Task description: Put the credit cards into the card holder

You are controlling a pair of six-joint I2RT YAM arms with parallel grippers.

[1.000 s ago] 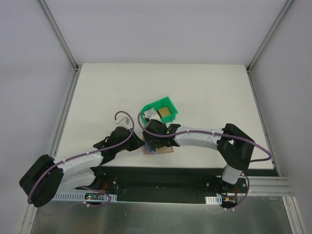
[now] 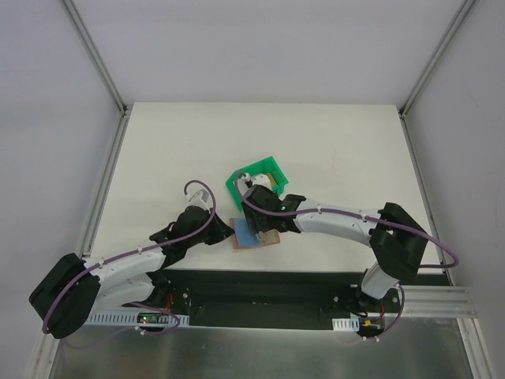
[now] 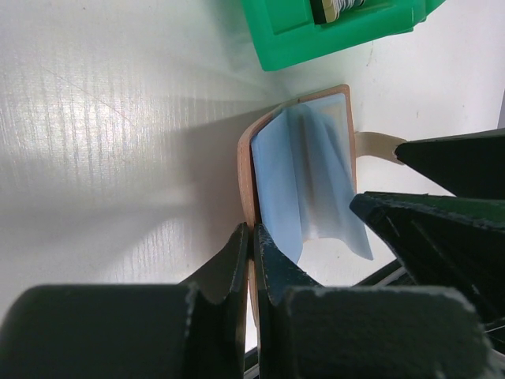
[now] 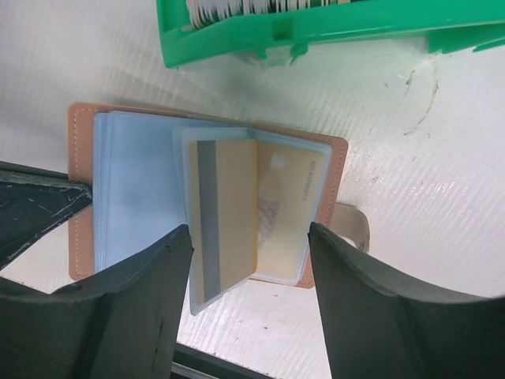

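The tan-edged card holder (image 4: 81,142) lies open near the table's front edge, its blue sleeve pages (image 2: 245,231) showing. One sleeve page stands partly raised, with a gold card (image 4: 225,213) bearing a dark stripe in it. Another pale gold card (image 4: 286,207) shows in the sleeve to the right. My left gripper is shut on the holder's left edge, which runs between its fingertips. Over the holder, my right gripper stands part open; the striped card shows between its fingers without being clamped. In the left wrist view its dark fingers (image 3: 426,213) hover right of the pages.
Just behind the holder sits a green tray (image 2: 272,163) with several cards (image 4: 245,8) standing in it. A tan clasp strap (image 4: 351,225) sticks out from the holder's right side. The table (image 2: 347,142) is bare around these things.
My right gripper has shifted to the right and slightly away from the left gripper, uncovering more of the blue pages. The left arm has stayed almost still.
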